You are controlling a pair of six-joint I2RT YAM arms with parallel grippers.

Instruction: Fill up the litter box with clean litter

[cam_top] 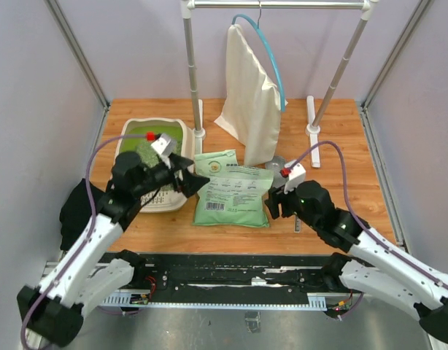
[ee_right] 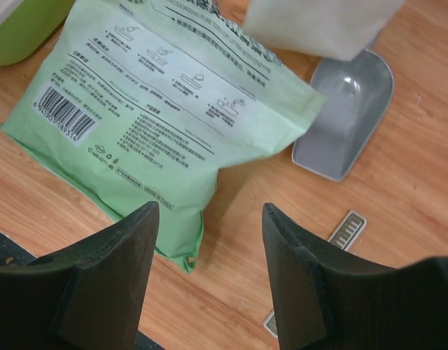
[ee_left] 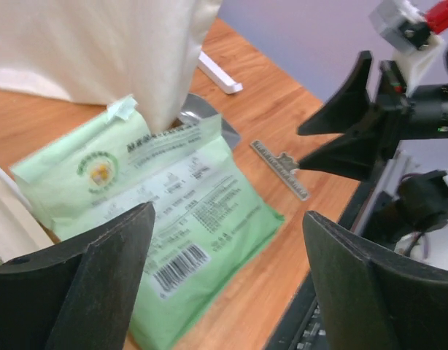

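The green litter bag lies flat on the wooden table, printed side up. At the left, the cream litter box has a layer of litter on its green floor, partly covered by my left arm. Over the bag's left edge hangs my left gripper, open and empty. My right gripper is beside the bag's lower right corner; in the right wrist view its fingers stand apart, nothing between them. A grey scoop rests by the bag's right edge, partly under a hanging cloth.
Behind the bag, a cream cloth bag hangs from a white rack. A small metal strip lies on the table near my right gripper. The table's right side is open wood. A black bag sits at the left edge.
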